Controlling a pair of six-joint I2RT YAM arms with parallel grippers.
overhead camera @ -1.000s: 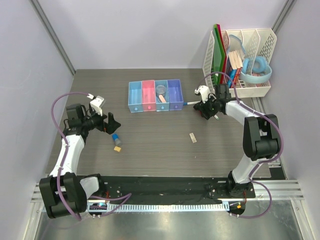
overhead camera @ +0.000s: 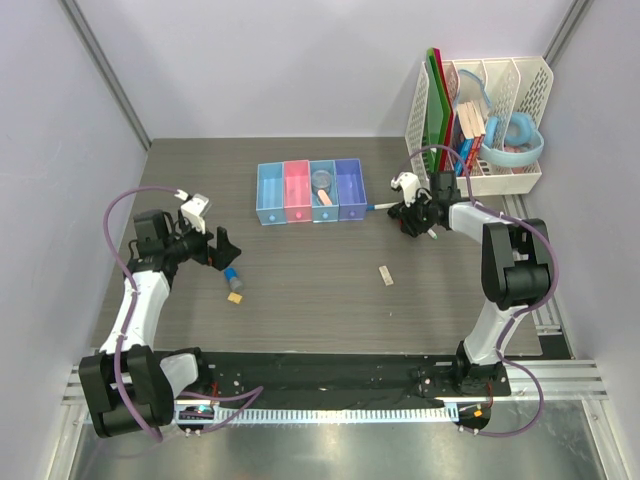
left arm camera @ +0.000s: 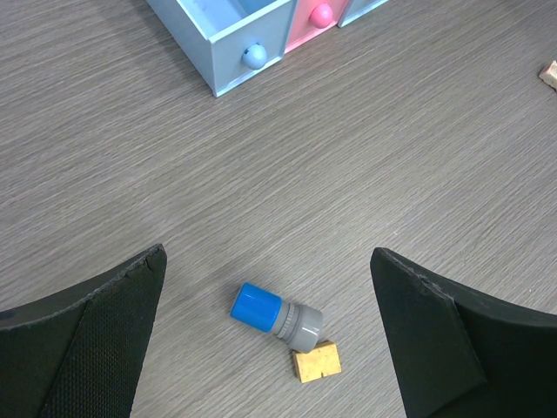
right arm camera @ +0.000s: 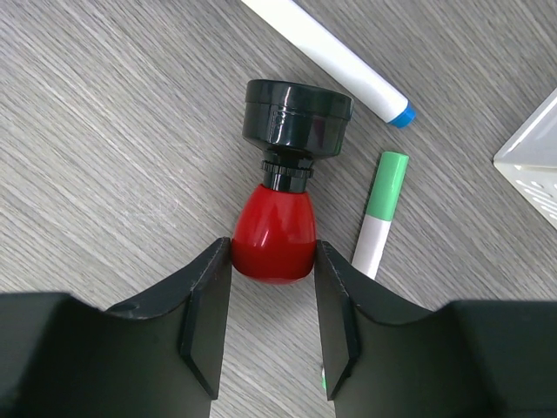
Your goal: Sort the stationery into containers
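Note:
Between the fingertips of my right gripper is the red end of a black-and-red stamp (right arm camera: 277, 222); both fingers touch its sides. Beside it on the table lie a blue-capped white marker (right arm camera: 335, 54) and a green-capped white marker (right arm camera: 383, 205), the latter partly behind a finger. My left gripper stands open and empty, above a blue-and-grey bottle-like item (left arm camera: 277, 316) and a small yellow block (left arm camera: 318, 361). A pale eraser-like block (overhead camera: 386, 275) lies alone mid-table. The bins stand in a row: light blue (overhead camera: 271, 215), pink (overhead camera: 298, 215), blue (overhead camera: 325, 213), purple (overhead camera: 352, 212).
A white rack (overhead camera: 508, 184) with folders, books and blue headphones stands at the back right, close to my right arm. In the blue bin are a clear round item (overhead camera: 321, 180) and a peach-coloured piece (overhead camera: 324, 197). Mid-table is mostly bare.

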